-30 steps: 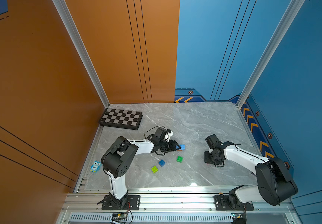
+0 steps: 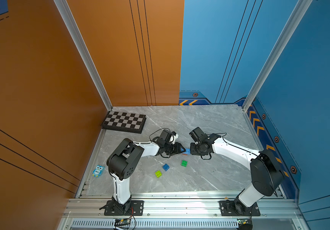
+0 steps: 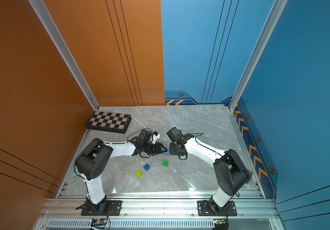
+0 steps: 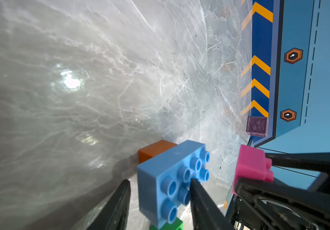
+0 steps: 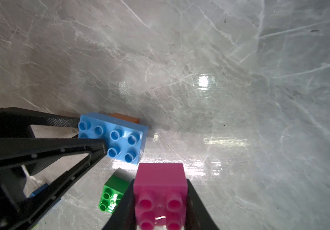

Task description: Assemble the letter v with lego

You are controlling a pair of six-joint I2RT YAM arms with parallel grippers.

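Note:
In the right wrist view, a pink brick (image 5: 160, 176) is clamped in my shut right gripper, its studs toward the camera. To its left sits a light blue brick (image 5: 126, 140), with an orange brick (image 5: 125, 117) partly hidden behind it. My left gripper has its fingers (image 4: 120, 203) on either side of the light blue brick's near end; whether they grip it is unclear. The pink brick hangs just right of the light blue one, apart from it. A green brick (image 2: 184, 163), a blue brick (image 2: 166, 167) and a lime brick (image 2: 158, 174) lie loose nearer the front.
A checkered board (image 2: 124, 121) occupies the back left corner. An owl figure (image 2: 98, 171) lies at the left edge, and a purple brick (image 4: 257, 126) by the right wall. Both grippers are close together mid-table; the back right of the table is free.
The right arm has swung left and away from the front, bringing the pink brick close to the light blue one. My left gripper has stayed nearly in place; the loose bricks have not moved.

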